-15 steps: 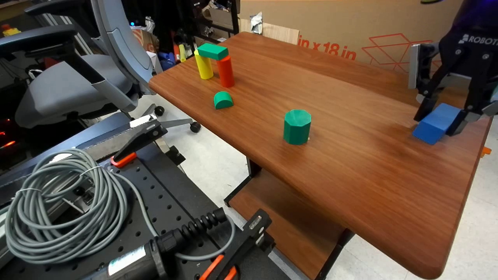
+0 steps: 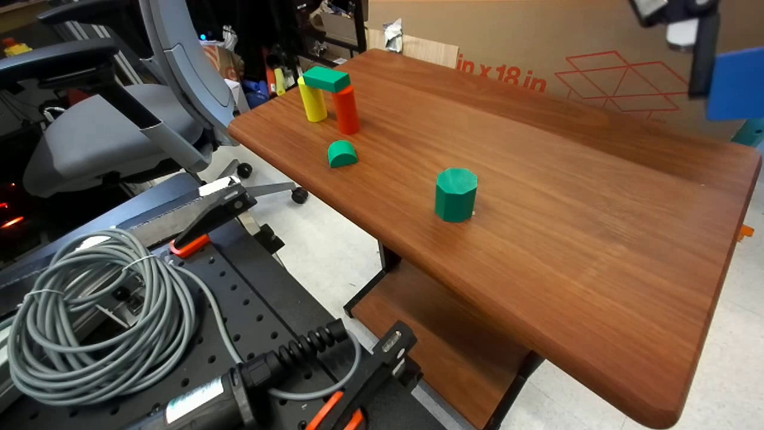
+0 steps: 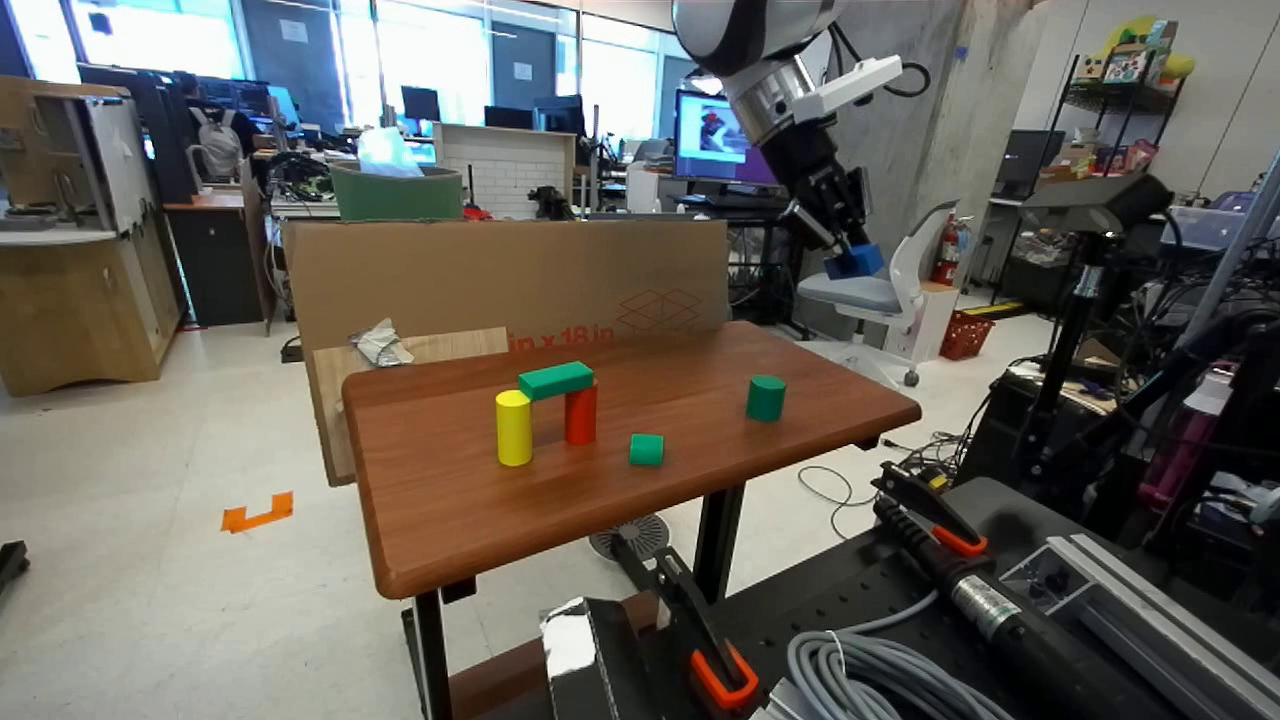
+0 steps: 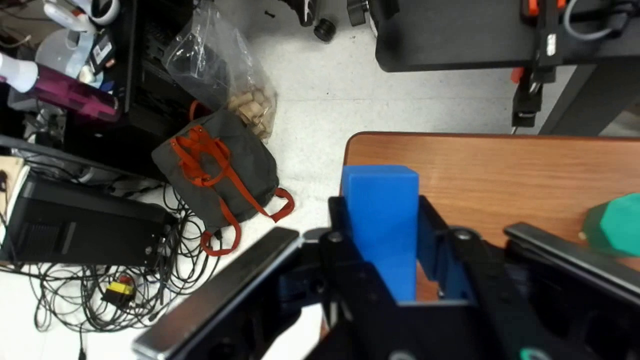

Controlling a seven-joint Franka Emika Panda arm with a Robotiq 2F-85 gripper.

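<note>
My gripper is shut on a blue block (image 4: 384, 222), which shows between both fingers in the wrist view. In exterior view 2 the blue block (image 3: 854, 262) hangs well above the table's far right part. Only part of the blue block (image 2: 738, 85) and one finger (image 2: 704, 57) show at the top right of exterior view 1. A green octagonal block (image 2: 455, 194) stands upright on the table. Farther left, a green flat block (image 2: 326, 79) bridges a yellow cylinder (image 2: 312, 101) and a red cylinder (image 2: 345, 111). A green half-round block (image 2: 342, 153) sits in front of them.
The wooden table (image 2: 573, 286) is bare on its right side. A large cardboard sheet (image 3: 504, 270) stands along its back edge. A black cart (image 2: 236, 279) with coiled cable and clamps is beside the front edge.
My gripper has risen with the blue block from low over the table's right side, partly leaving the top right of exterior view 1. The blocks on the table have not moved.
</note>
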